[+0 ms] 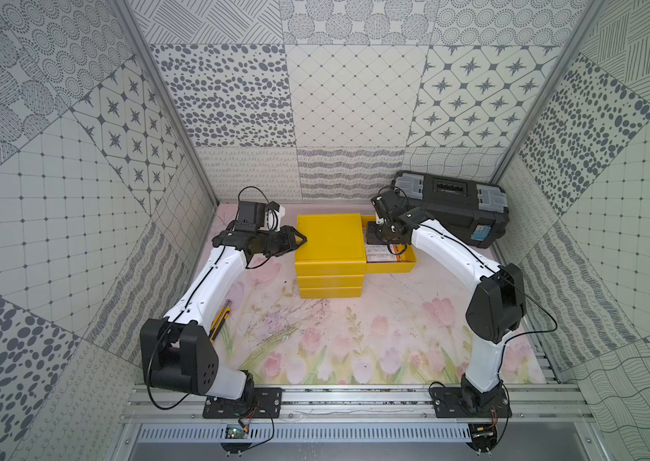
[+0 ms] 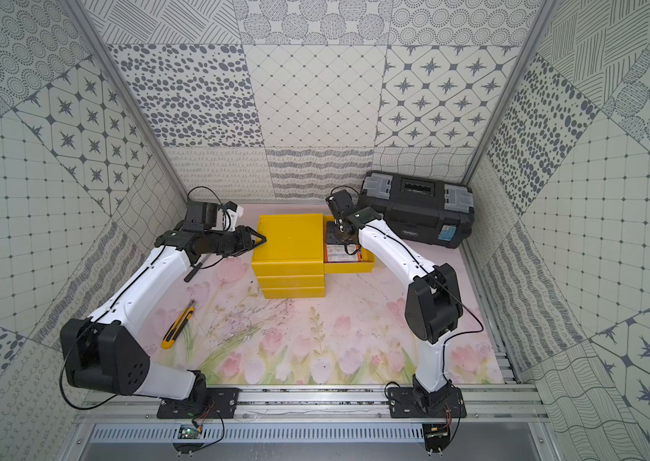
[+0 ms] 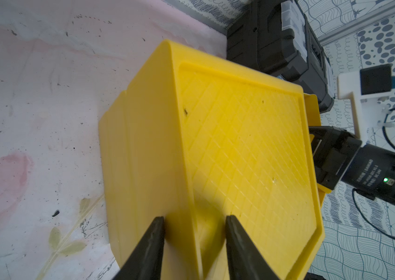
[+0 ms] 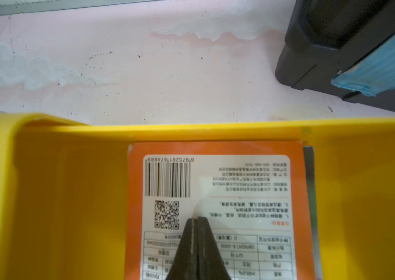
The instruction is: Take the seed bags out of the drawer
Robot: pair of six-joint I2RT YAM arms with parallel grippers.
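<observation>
In the right wrist view, a seed bag (image 4: 248, 186) with an orange border and white printed label lies flat in the pulled-out yellow drawer (image 4: 361, 186). A greyish edge beneath its right side hints at another bag. My right gripper is shut over the label, nothing visible between its fingers; whether the tips touch the bag I cannot tell. At the cabinet's opposite end, my left gripper is open, its fingers on either side of the top edge of the yellow cabinet (image 3: 253, 163).
A black toolbox (image 1: 448, 203) stands behind the drawer at the back right. A yellow-and-black cutter (image 2: 178, 324) lies on the left of the table. The flowered table (image 1: 371, 338) is clear in front of the cabinet.
</observation>
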